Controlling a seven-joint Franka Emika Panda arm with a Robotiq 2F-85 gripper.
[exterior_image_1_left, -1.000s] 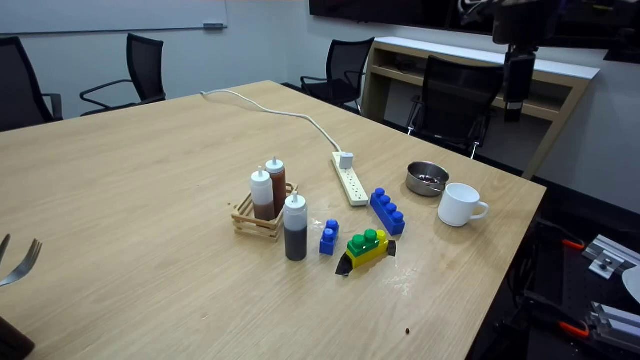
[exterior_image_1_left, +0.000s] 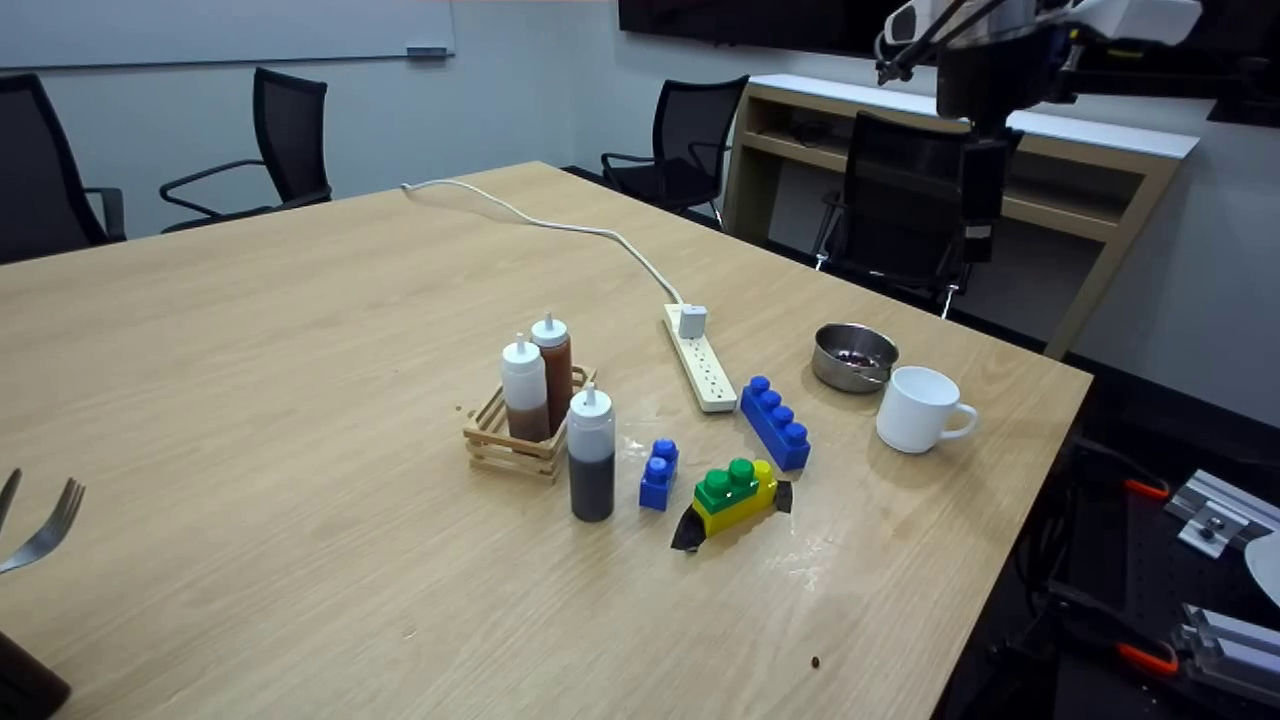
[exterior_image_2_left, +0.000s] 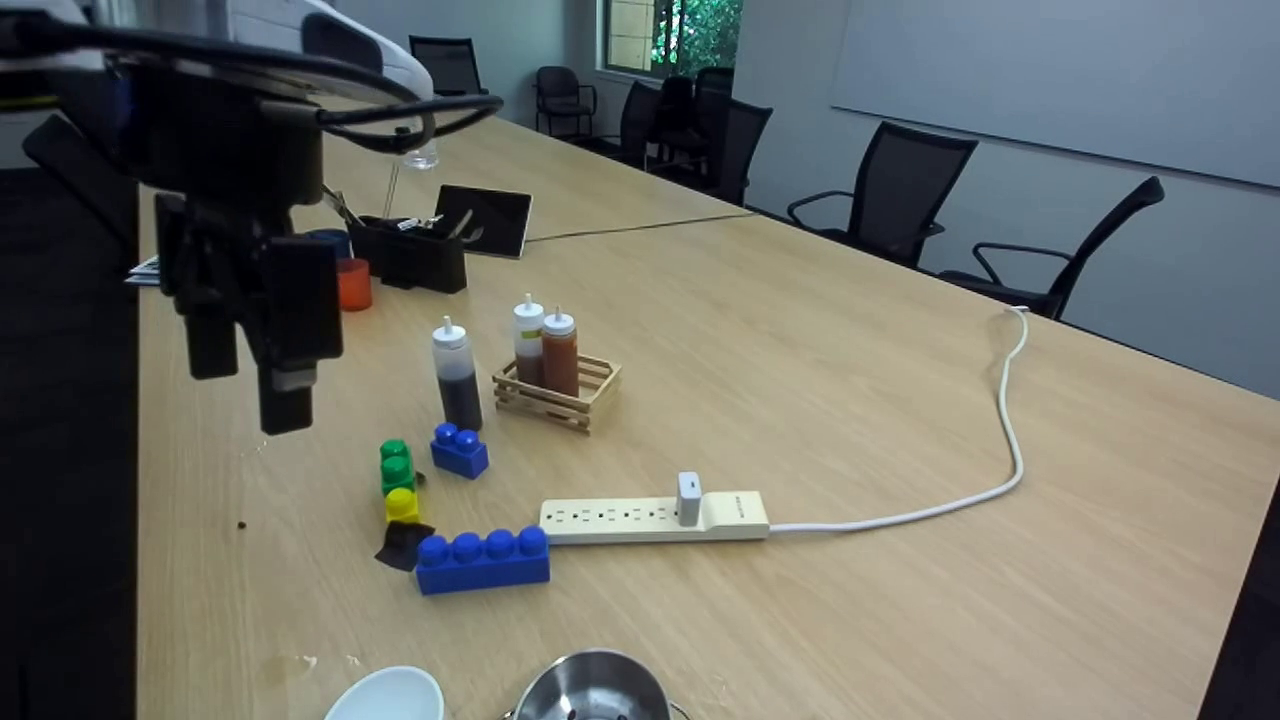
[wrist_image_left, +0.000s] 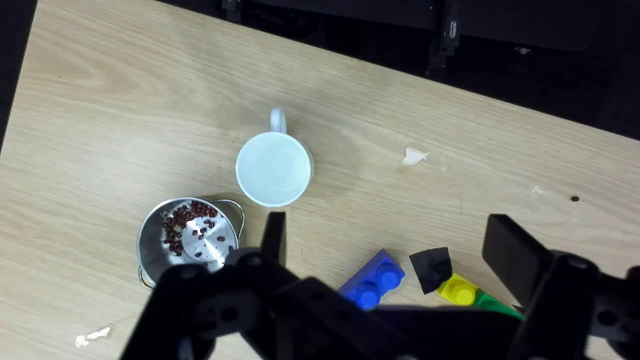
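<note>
My gripper (exterior_image_2_left: 250, 378) hangs open high above the table, nothing between its fingers. From the wrist, its fingers (wrist_image_left: 274, 237) stand wide apart over the long blue brick (wrist_image_left: 375, 279) and a yellow-and-green brick stack (wrist_image_left: 462, 291). That stack has black tape at both ends. A white mug (exterior_image_1_left: 918, 410) stands upright near the table edge. Beside it is a steel bowl (exterior_image_1_left: 854, 358) holding dark red beans (wrist_image_left: 183, 225). The small blue brick (exterior_image_1_left: 659, 474) lies between the stack and a squeeze bottle of dark liquid (exterior_image_1_left: 591, 462).
A wooden crate (exterior_image_1_left: 516, 456) holds two squeeze bottles. The power strip (exterior_image_2_left: 612, 518) lies with its white cable across the table. A black caddy (exterior_image_2_left: 414, 254) with utensils and a red cup (exterior_image_2_left: 353, 286) stand farther off. The left table half is mostly clear.
In exterior view 1, the arm and gripper have shifted left and come slightly lower. The objects on the table look unmoved.
</note>
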